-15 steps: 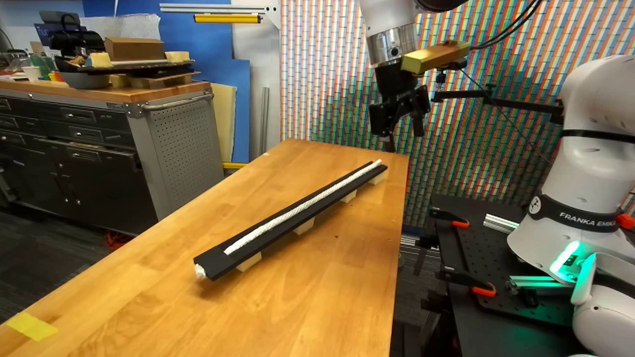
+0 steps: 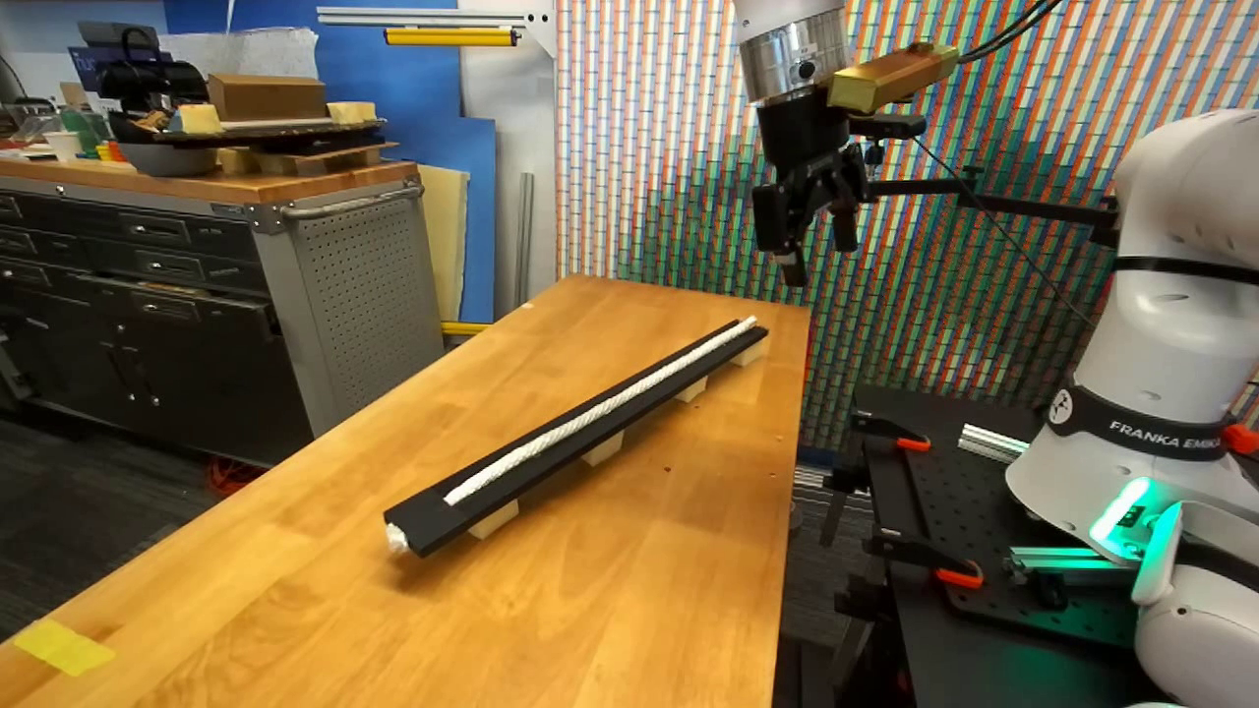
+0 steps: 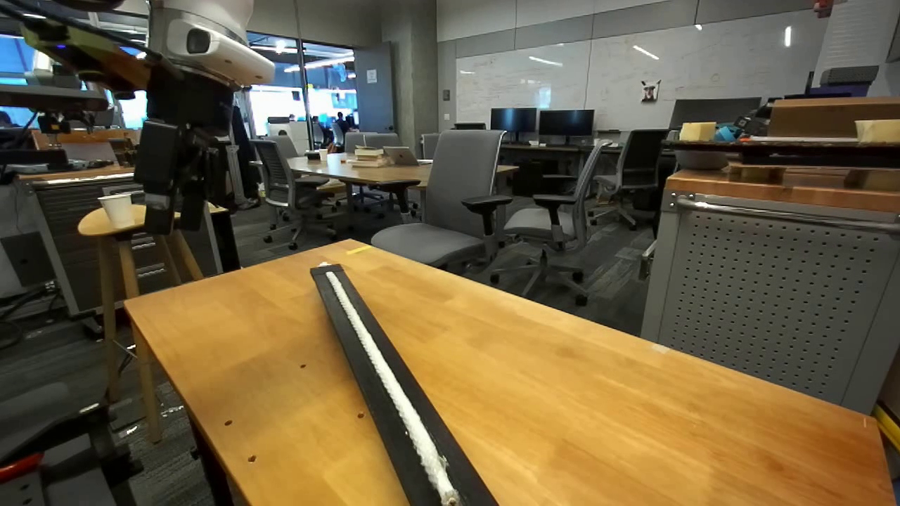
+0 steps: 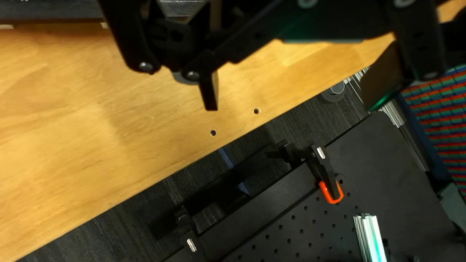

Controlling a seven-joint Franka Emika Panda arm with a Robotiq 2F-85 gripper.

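A white twisted rope (image 2: 602, 411) lies stretched along a long black bar (image 2: 421, 531), which rests on small wooden blocks above the wooden table. In the second exterior view the rope (image 3: 380, 371) runs lengthwise down the bar (image 3: 339, 316). My gripper (image 2: 819, 254) hangs in the air beyond the bar's far end, well above the table and clear of the rope. Its fingers stand apart in the wrist view, one finger (image 4: 209, 94) over the tabletop and the other near the table's edge. Nothing shows between them; the rope cannot be made out there.
The wooden table (image 2: 661, 566) is otherwise bare apart from a yellow tape strip (image 2: 64, 645). Beside it stands the black mounting bench with orange-tipped clamps (image 4: 331, 192). A grey tool cabinet (image 2: 366, 283) is across the table.
My gripper has shifted to the right and a little upward in the first exterior view. The rope and the bar have not moved.
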